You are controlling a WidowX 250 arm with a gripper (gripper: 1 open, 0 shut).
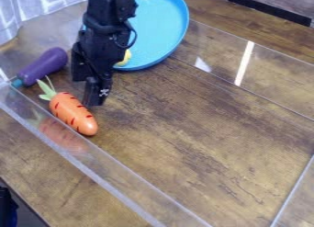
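My black gripper (88,84) reaches down from the top, open, its fingertips low over the wood just above the orange toy carrot (75,115) with its pale green top. A purple toy eggplant (43,65) lies to the left of the gripper. Behind the arm is a blue plate (160,33), with a small yellow object (124,59) on it, mostly hidden by the arm.
A clear plastic wall (128,180) runs diagonally along the left and front of the carrot, with another along the back right. The wooden surface (208,130) to the right is clear.
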